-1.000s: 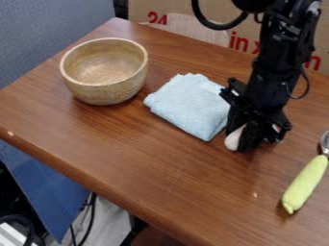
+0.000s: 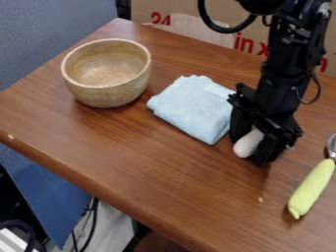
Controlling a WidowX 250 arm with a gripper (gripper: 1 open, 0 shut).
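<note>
My black gripper (image 2: 262, 133) is lowered over a white, rounded object (image 2: 246, 145) on the wooden table, just right of a folded light blue cloth (image 2: 190, 104). Its fingers hide much of the white object, and I cannot tell whether they grip it. A light wooden bowl (image 2: 106, 69) stands at the back left. A metal utensil with a pale yellow-green handle (image 2: 309, 188) lies at the right edge.
The table's front and left middle (image 2: 132, 167) is bare. A cardboard box (image 2: 184, 18) is behind the table. Past the left edge are a blue panel and cables.
My gripper has shifted very slightly around the white object; everything else stays where it was.
</note>
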